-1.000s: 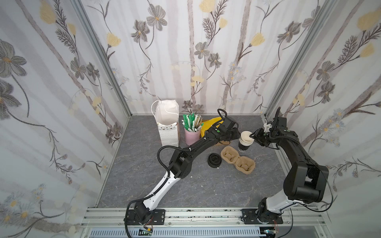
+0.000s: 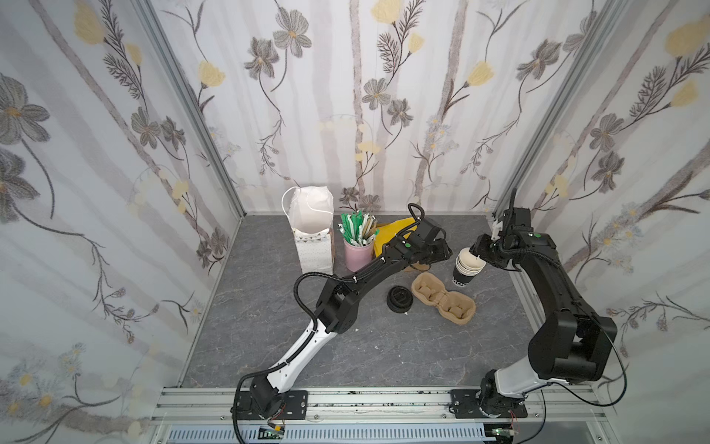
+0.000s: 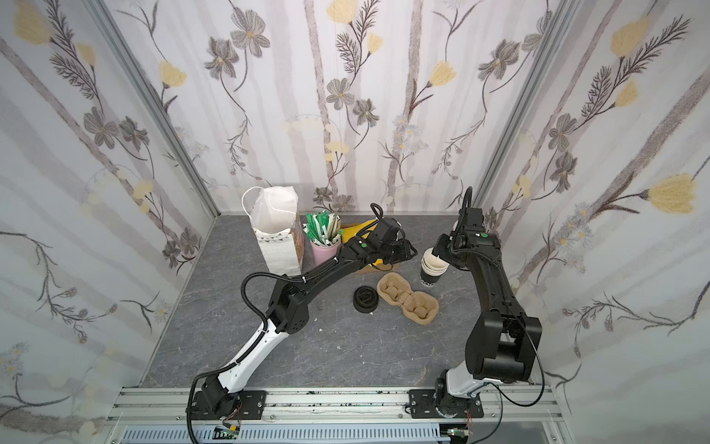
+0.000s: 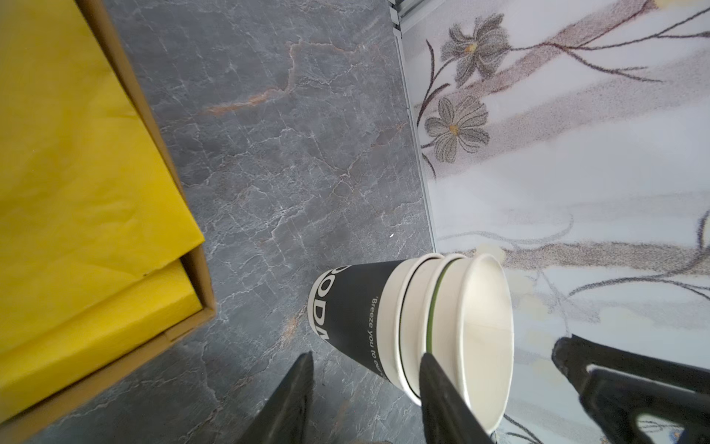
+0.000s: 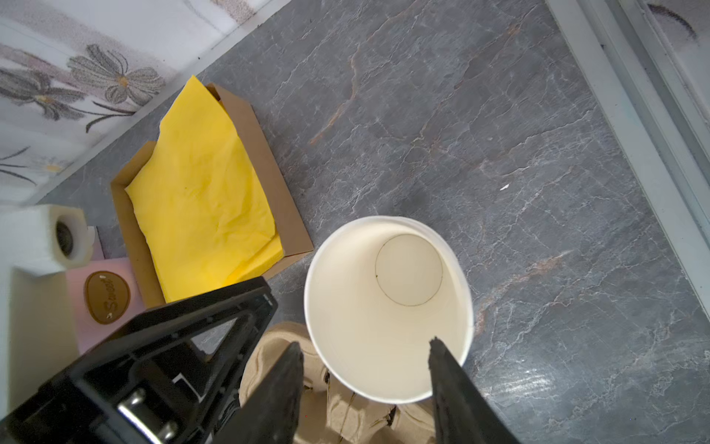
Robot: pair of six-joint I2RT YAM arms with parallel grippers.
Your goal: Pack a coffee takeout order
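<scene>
A stack of paper cups (image 2: 466, 270), dark with white rims, is at the right beside the cardboard cup carrier (image 2: 442, 298). My right gripper is over the stack's top, part open, with the rim seen between and just beyond its fingers; contact cannot be told. My left gripper points toward the stack from the left; whether anything is between its fingers is unclear. A black lid (image 2: 399, 298) lies left of the carrier. A white paper bag (image 2: 314, 248) stands at the back left.
A pink cup of straws (image 3: 324, 251) stands beside the bag. A box with yellow paper (image 5: 199, 199) is at the back middle, partly under my left arm. The front of the table is clear.
My right gripper and the cup stack have moved right, and the right arm has risen slightly. The left arm has hardly moved.
</scene>
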